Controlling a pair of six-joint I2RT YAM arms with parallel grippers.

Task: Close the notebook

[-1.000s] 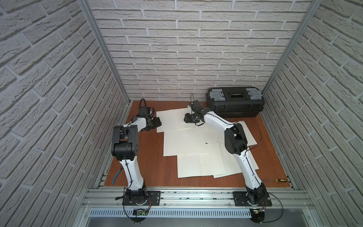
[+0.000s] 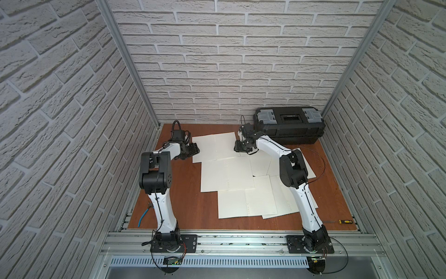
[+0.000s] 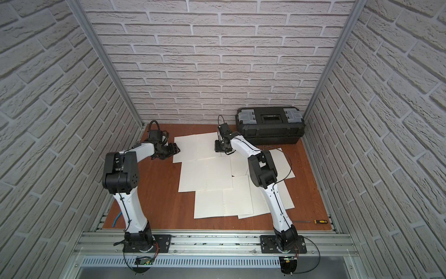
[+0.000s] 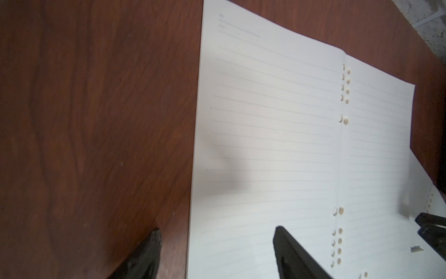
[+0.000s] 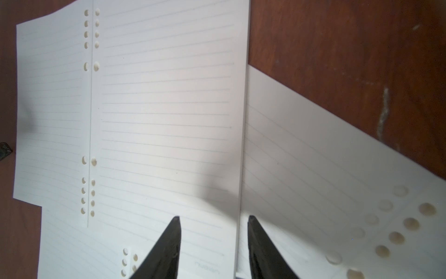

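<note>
Several white lined notebooks lie open and overlapping on the brown table. The back left notebook (image 2: 211,146) is spread flat, with ring holes along its spine. In the left wrist view my left gripper is open, its fingers on either side of that notebook's left edge (image 4: 191,204), one over bare wood and one over the page. My right gripper is open as well, its fingertips straddling the right edge of a page (image 5: 240,195), with another notebook (image 5: 325,176) lying partly under it. Nothing shows between either pair of fingers.
A black toolbox (image 2: 289,124) stands at the back right. More open notebooks (image 2: 246,202) cover the middle and right. A yellow screwdriver (image 2: 344,221) lies at the front right, a blue tool (image 2: 144,216) at the front left. Bare wood shows at the front left.
My right gripper has shifted right, over to the back notebook's right edge. The left arm has barely moved. The notebooks lie as before.
</note>
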